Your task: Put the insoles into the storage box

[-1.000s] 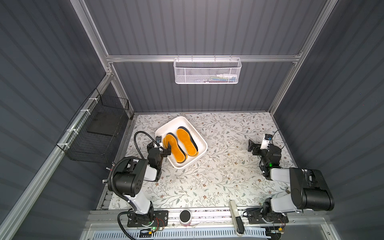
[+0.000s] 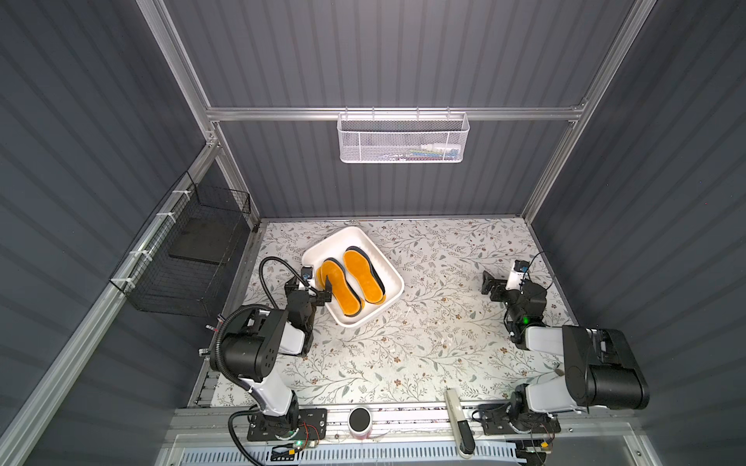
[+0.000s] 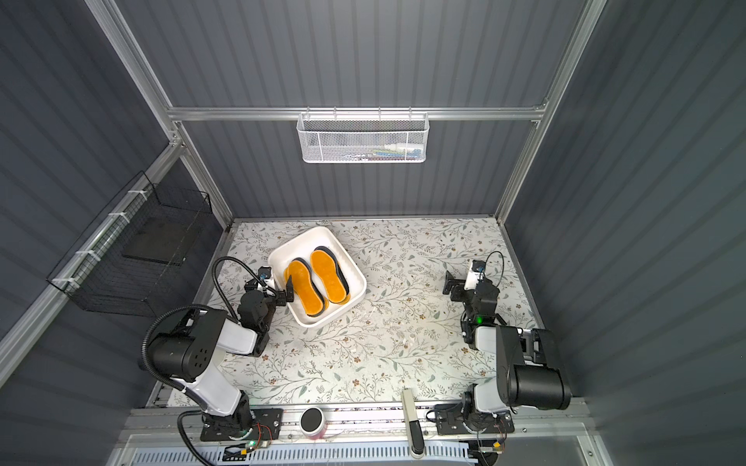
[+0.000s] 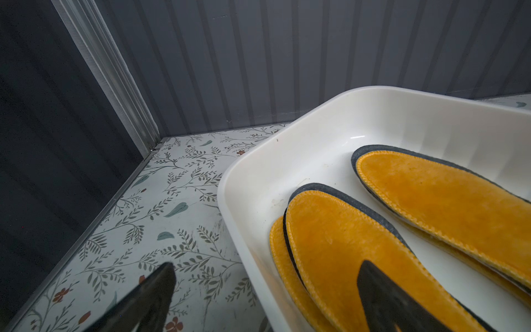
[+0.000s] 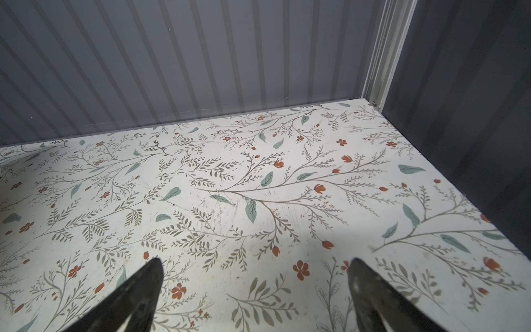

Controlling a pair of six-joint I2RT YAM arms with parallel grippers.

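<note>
A white storage box [image 2: 392,293] stands at the left of the table, turned at an angle. Inside it orange insoles with dark edges lie in two side-by-side piles: a left pile [image 4: 332,238] and a right pile [image 4: 442,185]. In each, another insole's edge peeks out below the top one. My left gripper is open over the box's left wall, one finger on each side, with nothing between them. Far to the right, my right gripper is open and empty above bare table. The near part of the box is out of the left wrist view.
Empty patterned table [image 2: 443,310] separates the box from the right arm. A black wire basket [image 2: 194,256] hangs on the left wall, and a white mesh basket [image 2: 404,143] with small items is on the back wall. A round container [image 2: 359,421] sits at the front rail.
The left gripper has shifted only very slightly over the last second. The right arm, the box and the insoles look the same.
</note>
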